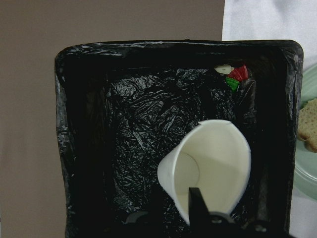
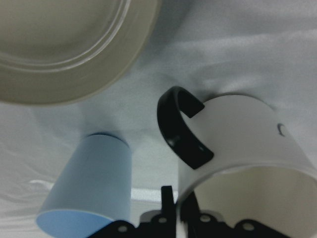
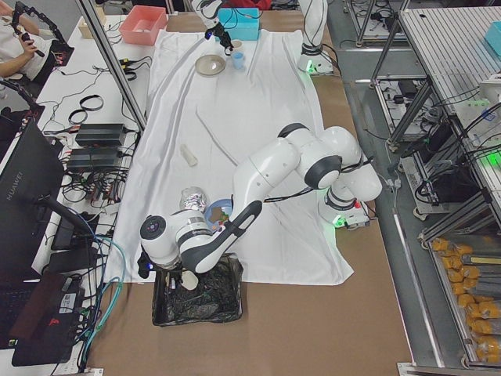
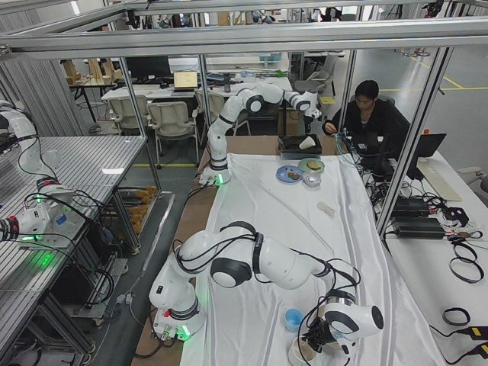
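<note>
A black-lined bin (image 1: 84,54) holds small red, green and white pieces (image 1: 237,74). A white paper cup (image 1: 218,163) is tilted over or in it at my left gripper (image 3: 176,270); whether the fingers grip it is unclear. At the far end, my right gripper has its fingers on either side of the wall of a white mug (image 2: 237,129) with a black handle. A blue cup (image 2: 86,183) stands beside it, near a shallow dish (image 2: 114,74).
A green plate (image 1: 304,173) with bread and a blue plate (image 4: 290,174) sit beside the bin, with a foil container (image 4: 312,180) near them. A pale object (image 3: 189,155) lies on the white cloth, whose middle is mostly clear.
</note>
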